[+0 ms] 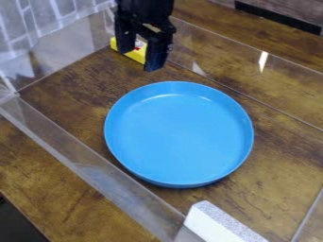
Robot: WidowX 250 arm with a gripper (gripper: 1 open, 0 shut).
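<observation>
The black gripper (142, 55) hangs at the top of the view, open, its fingers pointing down just in front of and over a yellow object (124, 47) at the back left. That object is partly hidden by the gripper. A large blue round plate (179, 132) lies in the middle of the wooden table.
Clear transparent walls border the table area on the left and right. A white object (225, 225) sits at the front edge. The wood (63, 85) left of the plate is bare, as is the area to the right.
</observation>
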